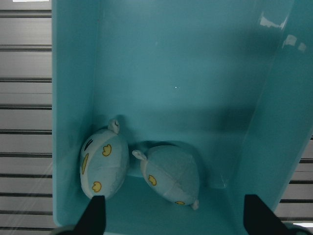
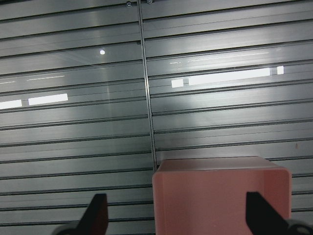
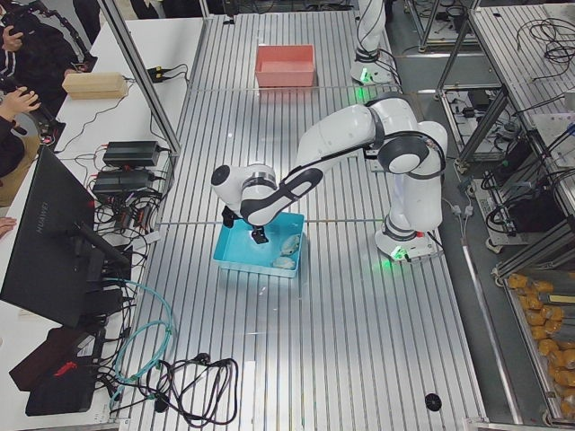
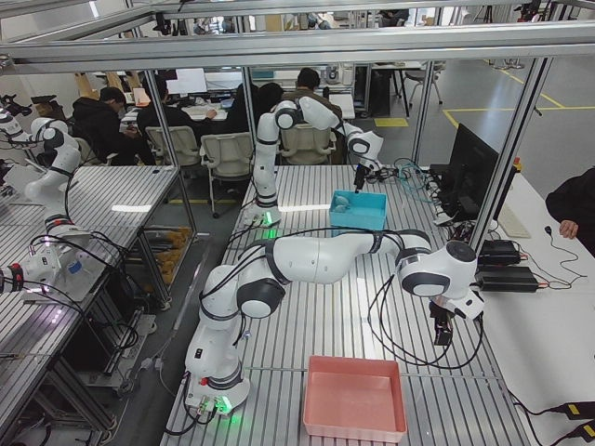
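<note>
A blue bin [image 3: 235,260] holds two pale blue plush toys [image 1: 102,166] [image 1: 171,174] with small yellow patches, side by side at one end in the left wrist view. My left gripper is over the bin, open, with nothing between its fingers. My right gripper hangs open and empty near the pink bin [image 4: 353,432] on the other half of the table, which looks empty.
The slatted metal table is largely clear between the bins. A monitor [image 3: 49,233], power boxes and tangled cables [image 3: 202,395] lie along the left side in the camera left view. A metal frame rail [image 4: 297,42] crosses above.
</note>
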